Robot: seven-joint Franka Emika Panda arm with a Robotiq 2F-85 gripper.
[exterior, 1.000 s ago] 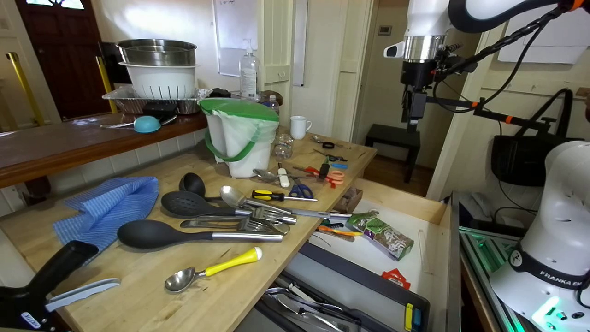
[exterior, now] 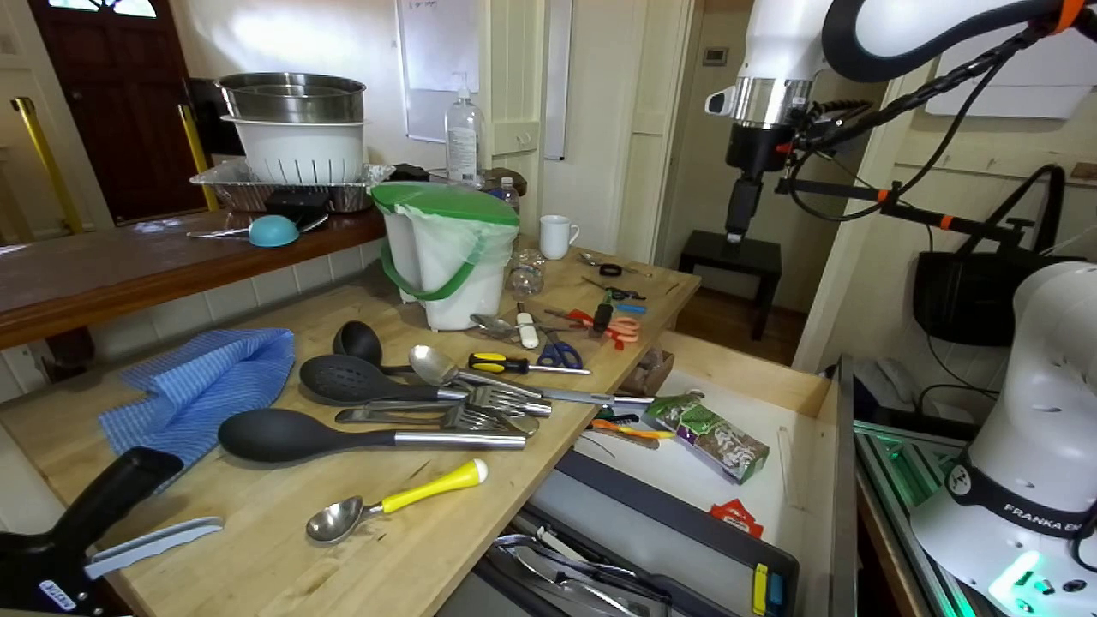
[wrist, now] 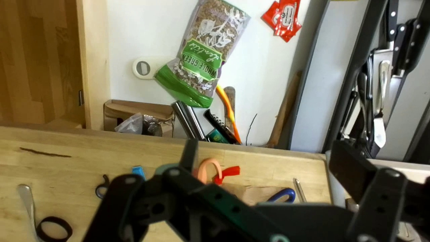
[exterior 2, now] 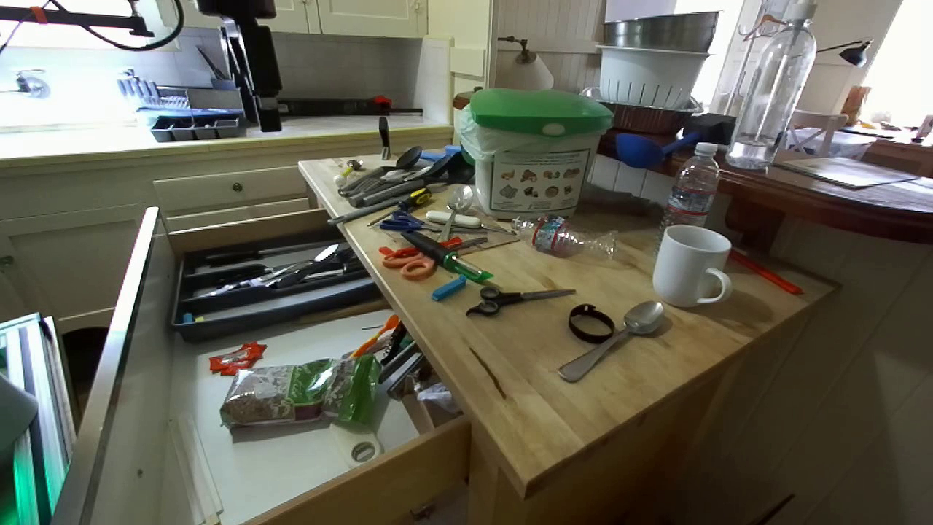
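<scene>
My gripper is open and empty, its two dark fingers wide apart in the wrist view. It hangs high above the open drawer (exterior: 802, 442), clear of everything. Inside the drawer lies a green lentil bag (wrist: 205, 52), with red packets (wrist: 285, 18) beside it. A dark cutlery tray (exterior 2: 262, 280) holds knives and other metal utensils. On the wooden counter (exterior 2: 560, 437) are orange-handled scissors (exterior 2: 420, 265), black scissors (exterior 2: 494, 300), a metal spoon (exterior 2: 612, 343) and a black ring (exterior 2: 592, 324). Black serving spoons (exterior: 298, 432) and a yellow-handled scoop (exterior: 432, 487) lie at the other end.
A white bin with a green lid (exterior: 447, 257) stands tall on the counter near a white mug (exterior 2: 691, 267) and a crumpled plastic bottle (exterior 2: 560, 238). The blue striped cloth (exterior: 211, 380) is bunched beside the utensils. Bare drawer floor shows around the lentil bag.
The arm's gripper has shifted a little to the left in exterior view 1 and appears turned. The objects on the counter and in the drawer look unmoved.
</scene>
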